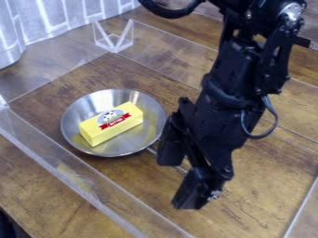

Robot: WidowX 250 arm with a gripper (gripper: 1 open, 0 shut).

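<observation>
A shallow steel bowl [137, 136] rests on the wooden table, holding a yellow rectangular block [102, 127] with a red-and-white label. My black gripper [181, 177] hangs just right of the bowl, low over the table, its two fingers pointing down and apart, with nothing visible between them. The body of the arm fills much of the right half and hides what lies behind it.
Clear plastic strips cross the table at the left and lower right. A small clear plastic piece [112, 35] stands at the back left by a white curtain. Bare wood [62, 195] shows at lower left.
</observation>
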